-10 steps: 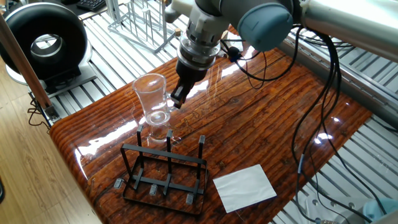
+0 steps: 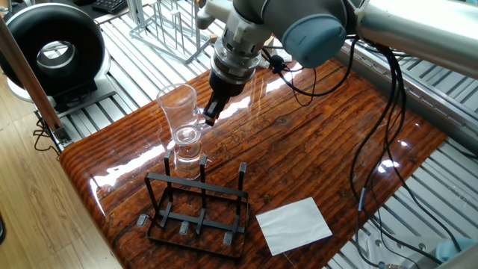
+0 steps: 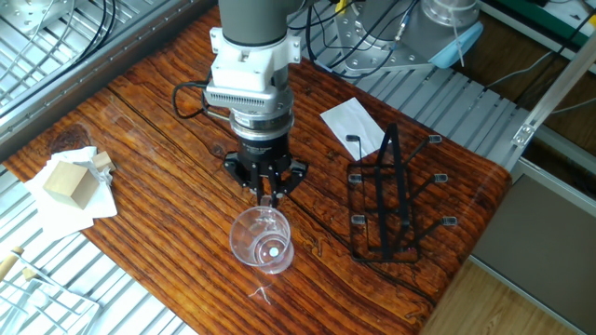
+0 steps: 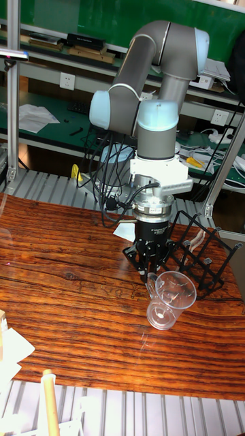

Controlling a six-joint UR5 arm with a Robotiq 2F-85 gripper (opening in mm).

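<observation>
A clear glass mug [image 2: 179, 112] stands roughly upright, in front of my gripper in exterior view 2, where its round mouth shows [image 3: 261, 234]. My gripper [image 3: 267, 197] points down at the mug's handle side, its two fingers close together and shut on the handle. From exterior view 3 the gripper [image 4: 150, 276] meets the mug [image 4: 169, 298] at its left edge. The handle itself is mostly hidden by the fingertips. Below the mug its reflection shows in the glossy wood; the mug appears just off the tabletop, though the gap is hard to judge.
A black metal rack [image 2: 198, 213] with upright prongs stands close to the mug. White paper [image 2: 293, 226] lies beside the rack. Wooden blocks [image 3: 72, 184] rest on another paper at the table's far side. Cables [image 2: 373, 149] hang from the arm.
The gripper and mug have both shifted slightly upward in exterior view 1, moving together. Rack and paper are where they were.
</observation>
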